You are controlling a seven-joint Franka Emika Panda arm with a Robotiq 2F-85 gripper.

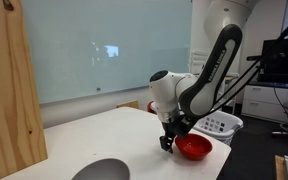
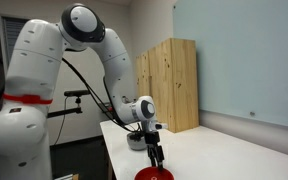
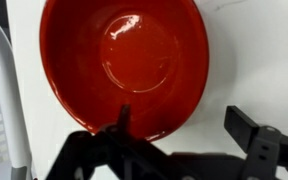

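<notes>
A red bowl stands upright on the white table; it looks empty inside in the wrist view, where the bowl fills the upper left. My gripper is open at the bowl's side, pointing down. From the wrist, one finger shows over the bowl's inside and the other finger over the table outside it, so the rim crosses the gap between them. Whether either finger touches the wall I cannot tell. The second exterior view has the bowl cut off at the bottom, under the gripper.
A grey bowl sits on the table, well apart from the red one. Behind the red bowl is a white basket, close by in the wrist view. Open table lies toward the whiteboard.
</notes>
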